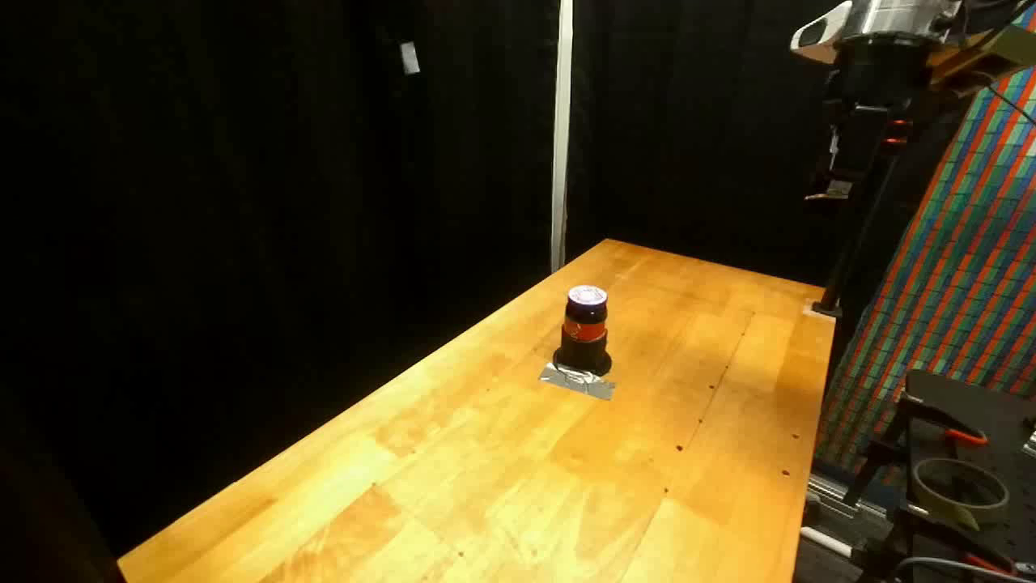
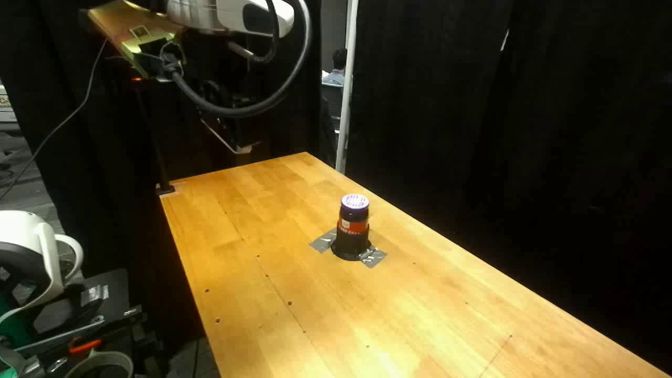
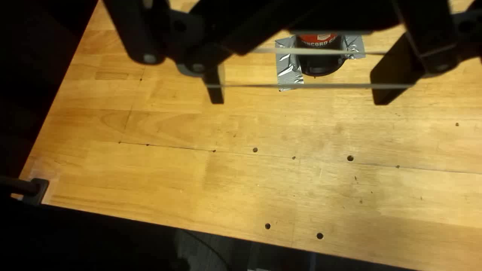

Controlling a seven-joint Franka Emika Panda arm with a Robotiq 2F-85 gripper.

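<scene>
A dark jar (image 1: 585, 321) with a pale lid and an orange-red label stands upright on the wooden table, in a black base (image 2: 351, 247). Grey tape (image 1: 578, 382) runs from the base onto the wood. In the wrist view only the lower label and front of the jar (image 3: 319, 41) show; the gripper's body hides its top. My gripper is open, its two fingers wide apart and nothing held between them. Thin pale bands stretch across from one finger to the other. In exterior view 1 the gripper (image 1: 830, 193) hangs high up at the right, well clear of the jar.
The wooden table (image 1: 466, 476) is otherwise bare, with small holes in its top. A thin post stands in a clamp (image 1: 824, 309) at the far corner. Beside the table, a dark cart (image 1: 971, 403) carries a tape roll (image 1: 959, 486) and tools. Black curtains surround the space.
</scene>
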